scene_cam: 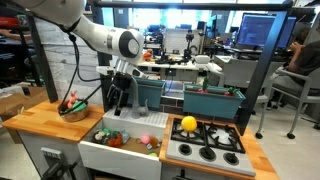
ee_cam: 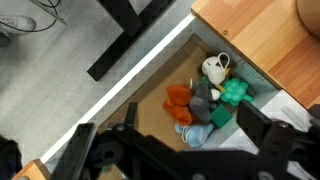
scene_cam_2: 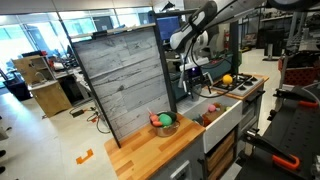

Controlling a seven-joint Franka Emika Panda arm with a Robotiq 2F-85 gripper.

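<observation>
My gripper (scene_cam: 118,111) points down above the white sink drawer (scene_cam: 100,157), clear of the toys. Seen from the wrist, its dark fingers (ee_cam: 262,132) stand wide apart along the bottom edge, and nothing shows between them. Inside the drawer, a cluster of soft toys lies on a brown bottom: an orange-red one (ee_cam: 178,102), a white one (ee_cam: 213,70), a green one (ee_cam: 235,91), a grey one (ee_cam: 202,98) and a light blue one (ee_cam: 196,133).
To the left, a bowl (scene_cam_2: 166,128) of colourful items sits on the wooden counter (scene_cam_2: 135,157). A stove (scene_cam: 205,147) with a yellow round object (scene_cam: 189,124) stands to the right. The tap (scene_cam: 138,97) and blue bins (scene_cam: 211,104) are behind.
</observation>
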